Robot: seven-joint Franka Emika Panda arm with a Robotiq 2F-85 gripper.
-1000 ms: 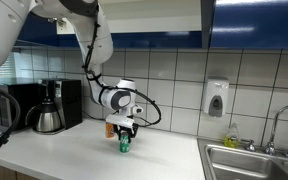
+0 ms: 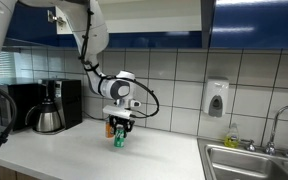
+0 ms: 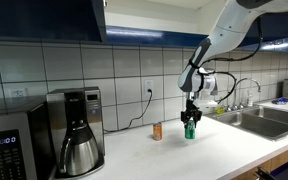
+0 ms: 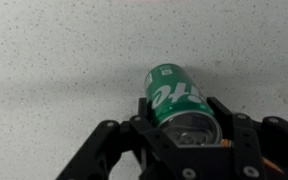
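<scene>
A green can with white lettering [image 4: 174, 90] is between the fingers of my gripper, which is shut on it near its top end. In exterior view 1 the green can [image 2: 119, 140] hangs under the gripper [image 2: 120, 130], over the white counter. From exterior view 2 the same can [image 3: 189, 130] appears upright below the hand, between the coffee maker and the sink. Whether its base is clear of the surface is hard to tell at this size.
An orange can [image 3: 157, 131] stands to the left of the green one in exterior view 2. A coffee maker [image 3: 79, 135] and a microwave [image 3: 12, 133] line the back. The sink [image 2: 246, 163] lies to the right; the counter's front [image 2: 134, 165] is clear.
Over the last second the gripper and the green can have shifted a little left and upward in exterior view 1. The grip on the can looks the same.
</scene>
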